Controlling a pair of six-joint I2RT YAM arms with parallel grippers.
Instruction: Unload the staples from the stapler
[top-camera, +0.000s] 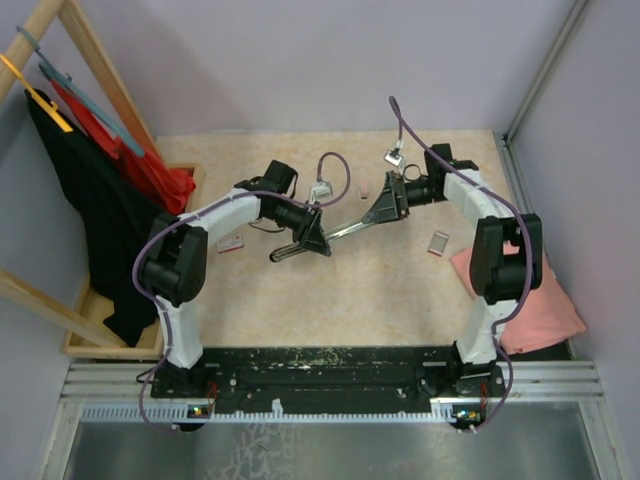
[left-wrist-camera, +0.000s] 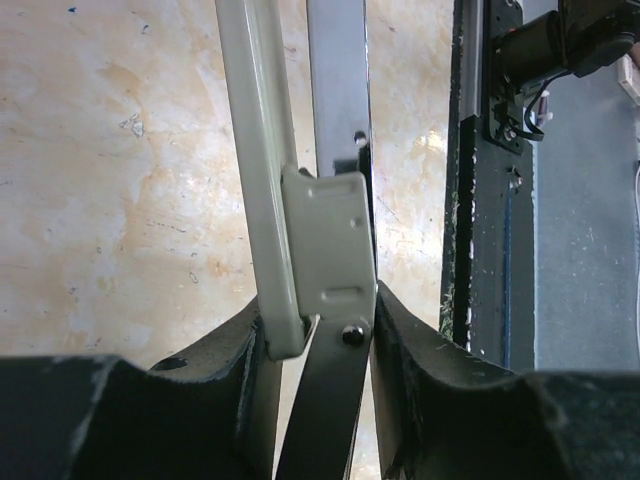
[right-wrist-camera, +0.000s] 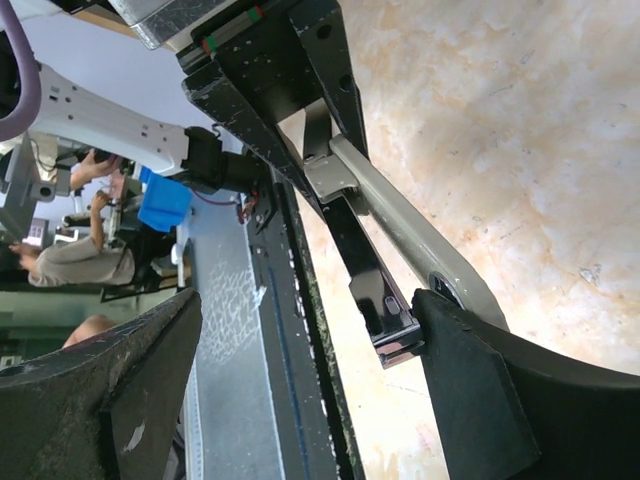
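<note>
The long stapler (top-camera: 350, 229) runs at a slant between both arms, above the pale tabletop. My left gripper (top-camera: 316, 246) is part open around its middle; in the left wrist view the stapler's silver bar (left-wrist-camera: 342, 85) and grey arm (left-wrist-camera: 256, 170) pass between the fingers. At the stapler's right part is my right gripper (top-camera: 378, 210). In the right wrist view its fingers (right-wrist-camera: 510, 400) stand wide apart. The dark end of the stapler (right-wrist-camera: 392, 335) sits by the right-hand finger, outside any grip. Whether staples lie inside cannot be seen.
Small boxes lie at the left (top-camera: 230, 244) and right (top-camera: 438, 243), and a tiny pink item (top-camera: 364, 192) lies at the back. A pink cloth (top-camera: 540, 310) covers the right edge. Clothes on a wooden rack (top-camera: 110, 70) occupy the left. The tabletop's front middle is bare.
</note>
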